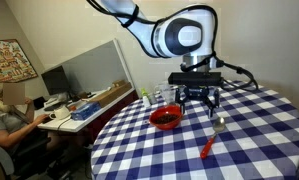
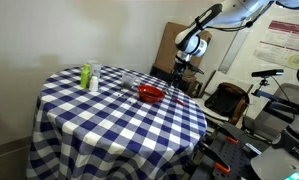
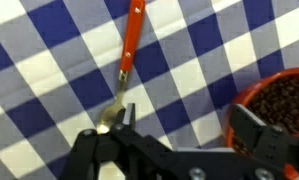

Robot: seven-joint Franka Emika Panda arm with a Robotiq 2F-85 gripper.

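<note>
A spoon with a red handle (image 1: 207,148) lies flat on the checked tablecloth, its metal bowl end (image 1: 219,125) pointing toward the back. My gripper (image 1: 201,108) hangs above the table, behind and left of the spoon, open with nothing visible between its fingers. In the wrist view the spoon's red handle (image 3: 133,35) runs up to the top edge, while its metal end (image 3: 111,112) is partly behind the left finger. A red bowl (image 1: 166,118) of dark brown beans (image 3: 282,103) stands to the left of the gripper.
Behind the red bowl stand clear containers (image 2: 127,81). A green bottle (image 2: 85,76) and a white bottle (image 2: 94,84) are at the table's far side. The tablecloth (image 1: 134,155) in front of the bowl is clear.
</note>
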